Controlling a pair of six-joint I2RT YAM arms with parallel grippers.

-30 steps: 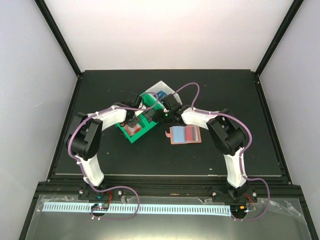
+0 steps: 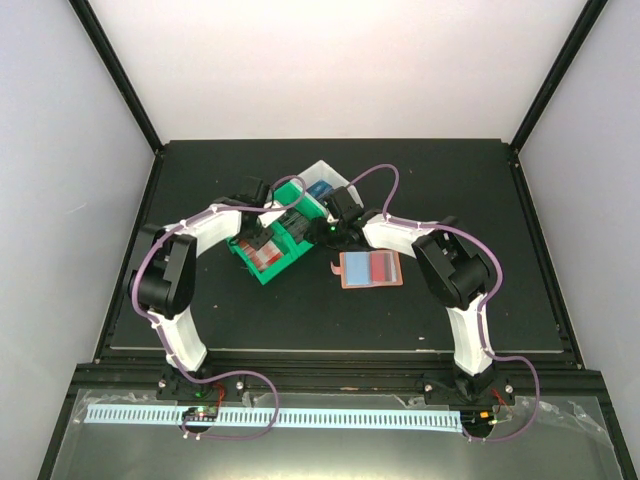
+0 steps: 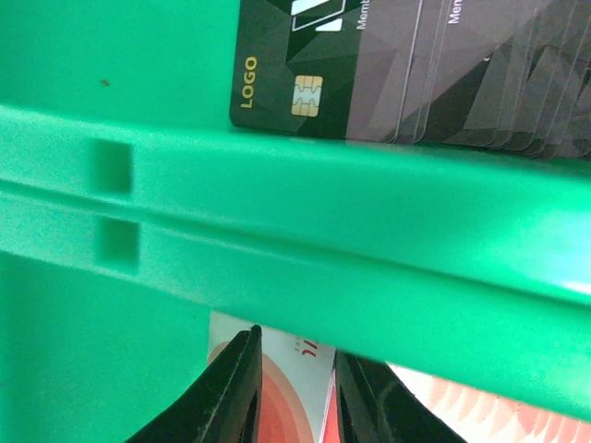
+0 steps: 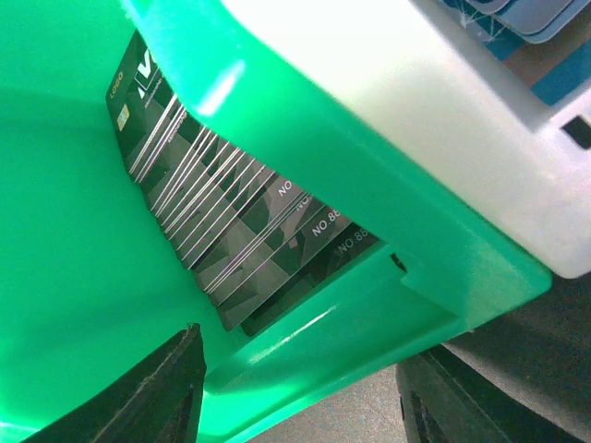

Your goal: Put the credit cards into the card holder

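In the left wrist view a red-and-white card (image 3: 286,383) stands between the fingers of my left gripper, which is shut on it at the lower green compartment. More red-and-white cards (image 2: 265,257) lie in that compartment. Dark cards (image 3: 300,60) fill the middle compartment of the green tray (image 3: 277,175). My right gripper is part open, its fingers on either side of the tray's end wall. The orange-pink card holder (image 2: 371,284), lying flat on the table to the right, shows blue (image 2: 357,268) and red (image 2: 380,266) panels or cards.
A white compartment (image 2: 328,173) with blue cards (image 2: 319,189) adjoins the tray's far end. Raised green walls separate the compartments. The black table (image 2: 290,320) is clear in front and around the holder.
My left gripper has shifted slightly to the left over the tray. The right arm, tray and card holder look unmoved.
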